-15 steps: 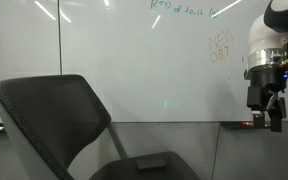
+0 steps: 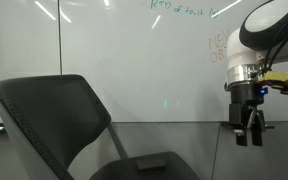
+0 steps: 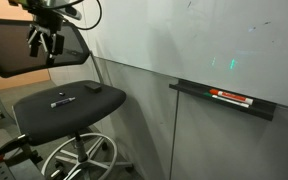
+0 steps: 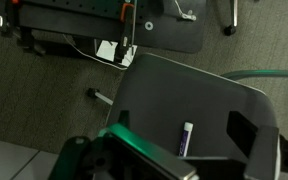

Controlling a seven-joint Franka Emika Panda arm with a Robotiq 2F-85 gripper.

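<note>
A pale marker [image 4: 186, 138] lies on the dark chair seat [image 4: 174, 90] in the wrist view. From exterior view 2 the same seat [image 3: 79, 118] shows the marker [image 3: 61, 102] and a small black block [image 3: 94, 86] nearer its back edge. The block [image 2: 156, 163] also appears on the seat in exterior view 1. My gripper [image 2: 250, 140] is open and points down, with nothing between its fingers. It hangs well above the seat in exterior view 2, and the marker shows between its spread fingers in the wrist view.
The chair's mesh backrest [image 2: 59, 105] rises beside the seat. A whiteboard [image 3: 214, 40] covers the wall, its ledge [image 3: 222, 99] holding red-capped and green-capped markers. A metal frame with cables [image 4: 114, 25] borders the seat in the wrist view.
My arm and gripper have moved left and slightly lower in exterior view 1, closer to the chair. The chair and the block on it have stayed put.
</note>
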